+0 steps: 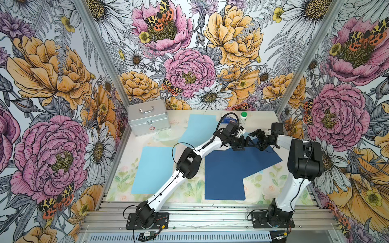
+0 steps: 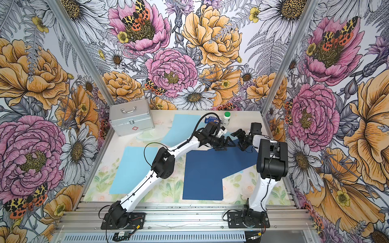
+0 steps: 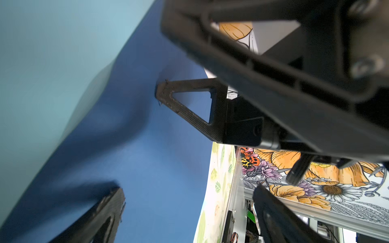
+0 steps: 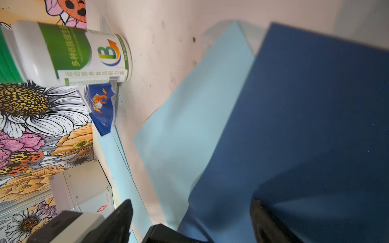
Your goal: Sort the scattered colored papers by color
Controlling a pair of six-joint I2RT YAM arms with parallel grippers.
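Observation:
Two dark blue papers overlap on the right half of the table: one nearer the front [image 1: 222, 182], the other angled to the right [image 1: 263, 160]. A light blue paper [image 4: 194, 113] lies partly beneath the dark blue in the right wrist view. Other light blue papers lie at left [image 1: 153, 170] and at the back [image 1: 201, 126]. My left gripper [image 1: 243, 142] is open over the dark blue paper's back edge. Close to its right, my right gripper [image 1: 257, 140] is open over the angled sheet. Neither visibly holds paper; the arms hide part of the overlap.
A silver case [image 1: 148, 119] stands at the back left. Behind the grippers are a white bottle with a green cap [image 1: 243, 117] and a blue packet [image 1: 229, 120]. The two grippers are very near each other. Bare table shows at front right.

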